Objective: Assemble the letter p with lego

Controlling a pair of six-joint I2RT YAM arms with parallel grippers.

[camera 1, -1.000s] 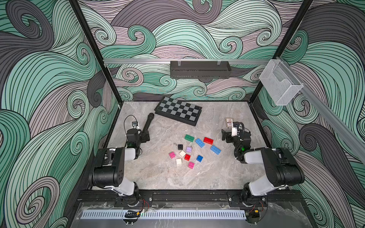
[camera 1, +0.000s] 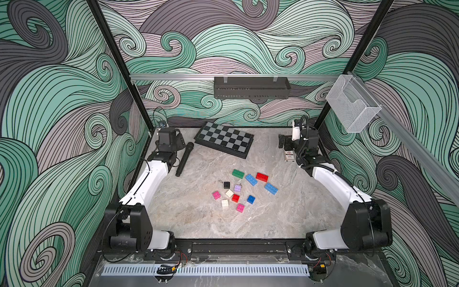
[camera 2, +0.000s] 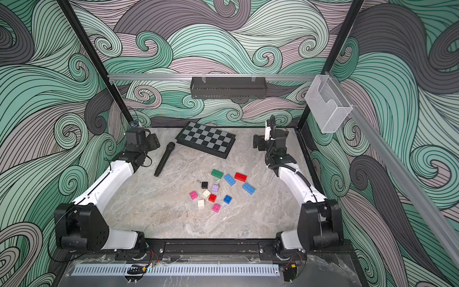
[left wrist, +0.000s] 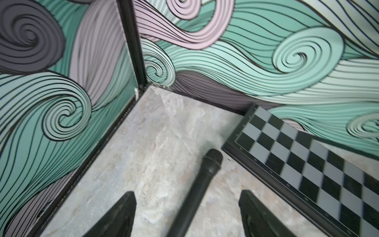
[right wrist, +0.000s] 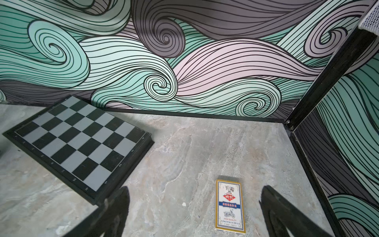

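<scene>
Loose lego bricks lie scattered mid-table: a green brick [camera 1: 238, 174], a long red brick [camera 1: 261, 176], two lighter blue bricks, one [camera 1: 251, 179] near the green and one [camera 1: 271, 188] further right, a dark blue brick [camera 1: 251, 199], a small red brick [camera 1: 235, 198], a lilac brick [camera 1: 237, 188], a black brick [camera 1: 226, 185], two pink ones and two cream ones. None are joined. Far from them at left, my left gripper has its fingers apart above the table, empty. On the right, my right gripper is open and empty. Neither touches a brick.
A black microphone [left wrist: 194, 195] lies below the left gripper. The chessboard [right wrist: 84, 138] sits at the back. Below the right gripper lies a card box [right wrist: 229, 206]. A wire basket [camera 1: 351, 105] hangs at upper right. The front of the table is clear.
Both arms have stretched away toward the back of the table, carrying the grippers up and further from the bricks. The bricks have stayed in place.
</scene>
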